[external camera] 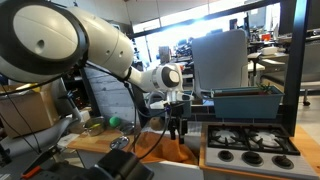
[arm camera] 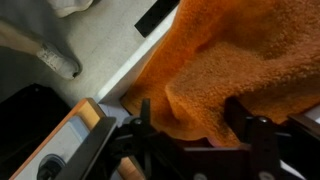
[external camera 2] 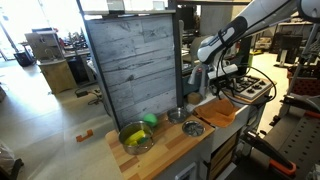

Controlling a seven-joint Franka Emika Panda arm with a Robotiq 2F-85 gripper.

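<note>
An orange cloth [external camera: 172, 152] lies in and over the sink area, left of the stove. My gripper [external camera: 178, 132] is low at the cloth, fingers pointing down. In the wrist view the cloth [arm camera: 215, 70] fills the upper right and bunches into a fold between the dark fingers of my gripper. Those fingers stand apart, and whether both touch the fold cannot be told. From the other side, the cloth [external camera 2: 215, 113] shows as a spread orange patch beneath the arm.
A gas stove [external camera: 252, 146] stands right of the sink, with a blue-green box [external camera: 247, 104] behind it. A pot, a metal bowl [external camera 2: 135, 138] and a lid [external camera 2: 194, 128] occupy the wooden counter [external camera 2: 165, 154] on the other side. A tiled panel [external camera 2: 138, 75] borders the counter.
</note>
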